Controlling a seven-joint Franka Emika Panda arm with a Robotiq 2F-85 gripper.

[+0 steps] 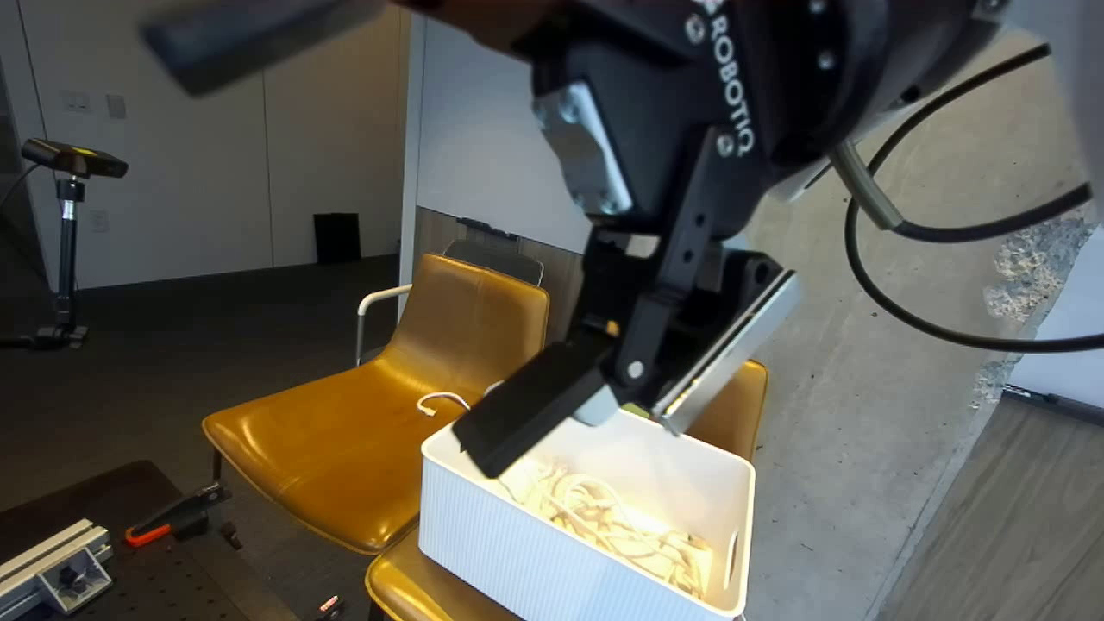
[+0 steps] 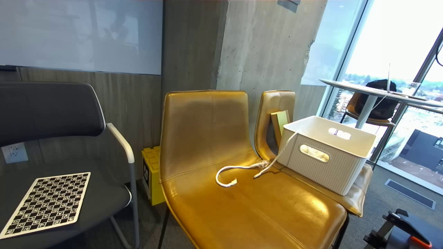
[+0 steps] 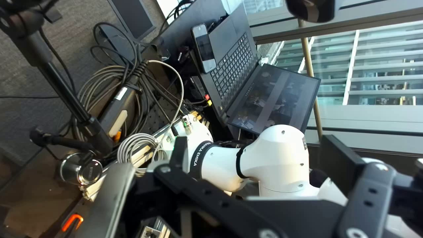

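Note:
In the wrist view my gripper stands open, its two dark fingers wide apart with nothing between them. Exterior view 1 has it large and close to the camera; one black finger (image 1: 533, 402) overlaps the far side of the white box in the picture, and the other is blurred at the upper left. The ribbed white box (image 1: 517, 564) sits on a tan chair and holds a heap of pale rope (image 1: 595, 512). One piece of rope (image 2: 234, 168) lies on the neighbouring chair seat, and a strand hangs over the box's rim.
A tan chair (image 2: 207, 132) stands beside the box, with a green-and-brown block (image 2: 280, 121) behind the box. Around the robot's base in the wrist view are an open laptop (image 3: 273, 99), a phone (image 3: 204, 47) and coiled cables (image 3: 138, 148).

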